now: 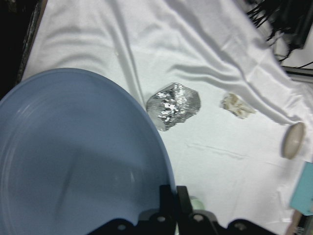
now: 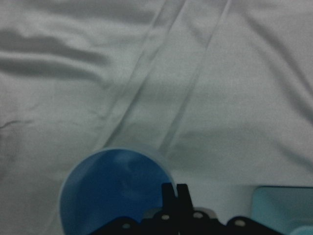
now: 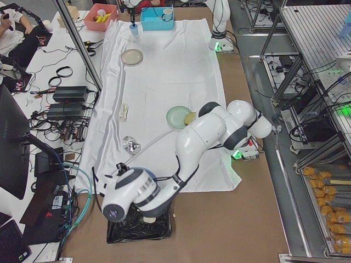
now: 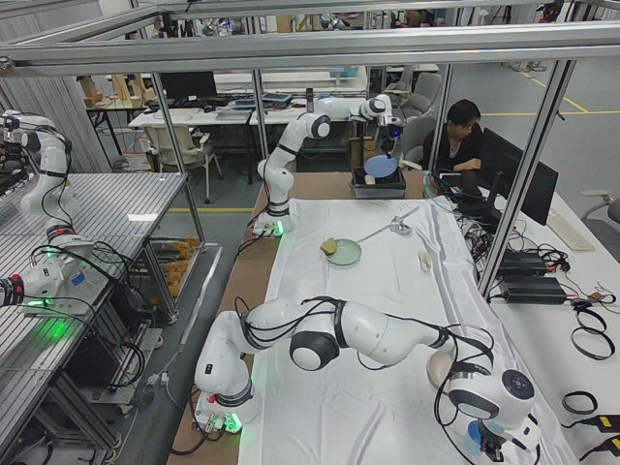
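My left gripper is shut on the rim of a blue plate [image 1: 78,142], which appears above the black bin's area in the camera right view [image 4: 382,167]. My right gripper is shut on the rim of a blue cup [image 2: 112,188], at the far end of the cloth in the camera left view. A crumpled foil [image 3: 131,145], a pale crumpled item [image 3: 123,112], a green plate [image 3: 175,116] with a yellow piece [image 3: 190,118] on its edge and a beige plate [image 3: 131,56] lie on the white cloth.
A black lined bin [image 3: 137,233] stands off the cloth's near edge. A turquoise box [image 3: 156,24] and a red box [image 3: 101,10] with items stand at the far end. The middle of the cloth is largely clear. Monitors and cables line one side.
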